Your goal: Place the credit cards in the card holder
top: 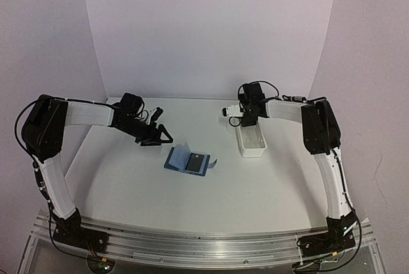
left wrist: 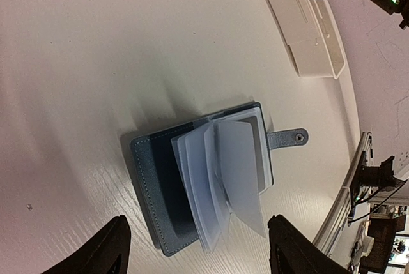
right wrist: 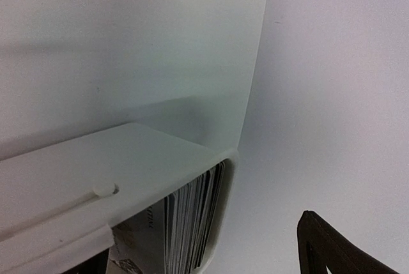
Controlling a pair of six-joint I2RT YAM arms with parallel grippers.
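A dark blue card holder (top: pixel 186 161) lies opened on the table, its clear sleeves (left wrist: pixel 220 172) fanned upward and its snap strap (left wrist: pixel 289 138) stretched to one side. My left gripper is open above it, fingers wide apart with nothing gripped. Credit cards (right wrist: pixel 192 223) stand packed on edge inside the far end of a white box (right wrist: pixel 121 159). There my right gripper is spread open; its right finger (right wrist: pixel 319 248) is clear of the cards, and the other is mostly hidden by the box wall. From above, the right arm covers the cards.
The near part of the white box (top: pixel 254 153) looks empty. Bare table (top: pixel 147 197) lies in front of the card holder, and a free gap separates holder and box. A metal rail (top: pixel 204 246) runs along the front edge.
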